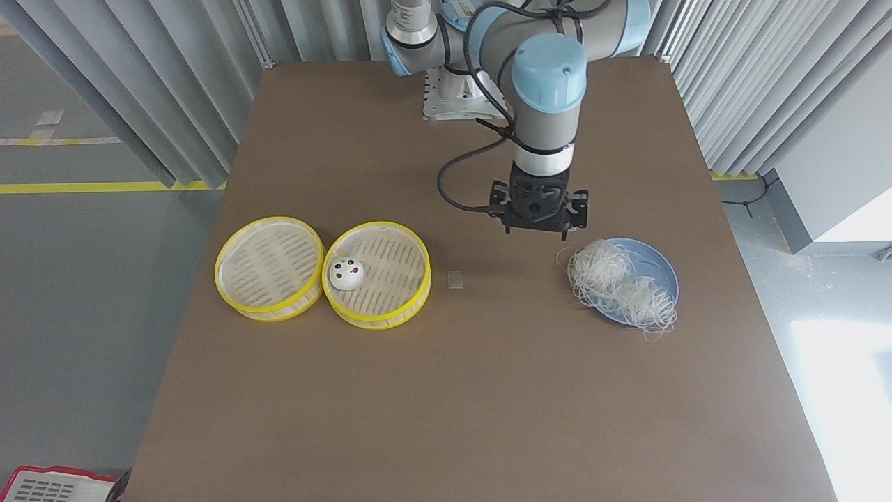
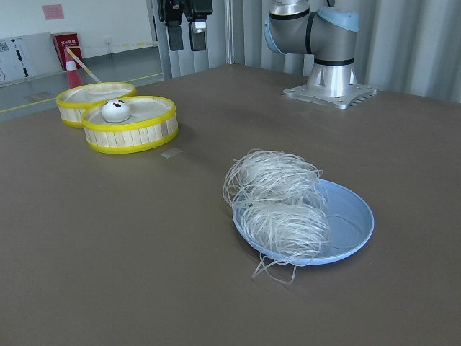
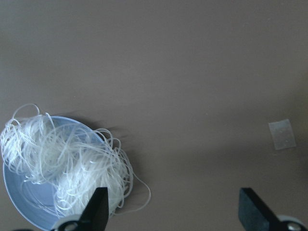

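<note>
A blue plate (image 1: 656,263) on the right of the table holds two tangled nests of white noodle-like strands (image 2: 277,226), some loose over the rim. My gripper (image 1: 536,221) hangs above the table behind and left of that plate, its two fingers apart with nothing between them; in the wrist view the strands (image 3: 77,173) lie below, near the left finger. A white round bun with a face (image 1: 346,273) sits in the right of two yellow-rimmed steamer baskets (image 1: 378,316).
The second basket (image 1: 269,309) is empty and touches the first at the left. A small clear square (image 1: 455,279) lies on the table beside them. The front and middle of the table are bare; the robot's mounting plate stands at the back.
</note>
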